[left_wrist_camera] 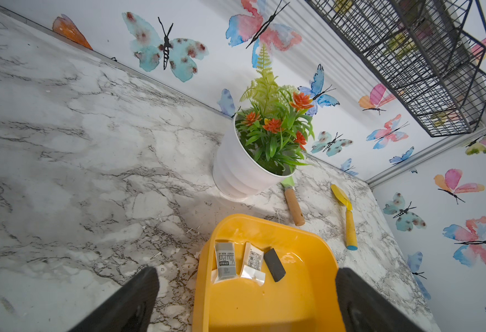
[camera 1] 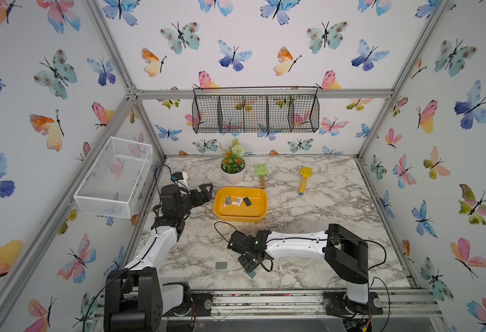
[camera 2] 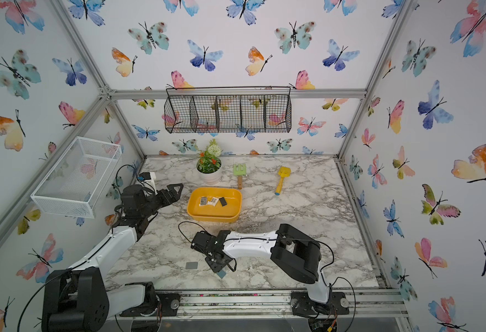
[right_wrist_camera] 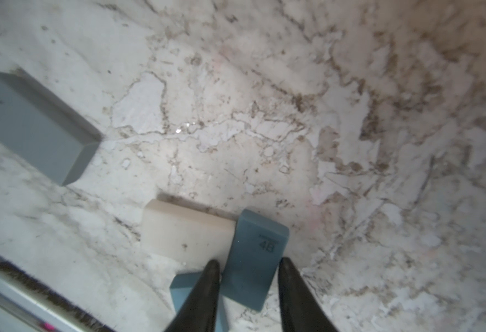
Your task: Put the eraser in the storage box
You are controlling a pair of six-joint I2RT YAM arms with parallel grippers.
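The blue-grey eraser marked 4B [right_wrist_camera: 255, 257] lies on the marble table, touching a white eraser [right_wrist_camera: 187, 232]. My right gripper is down over it, with one finger on each side. The fingers are part open, and a sliver of table shows between the eraser and the right-hand finger. The yellow box [camera 1: 240, 216] stands mid-table with several small erasers inside, a dark one [left_wrist_camera: 274, 264] among them. Left of that box, my left gripper [camera 1: 208, 192] stands wide open and empty.
A second blue eraser [right_wrist_camera: 183, 287] sits partly behind the left-hand finger, and a grey block [right_wrist_camera: 32, 127] lies further left. Behind the box are a potted plant [camera 1: 233, 166], a green rake [camera 1: 261, 171] and a yellow shovel [camera 1: 304, 177]. Clear table extends to the right.
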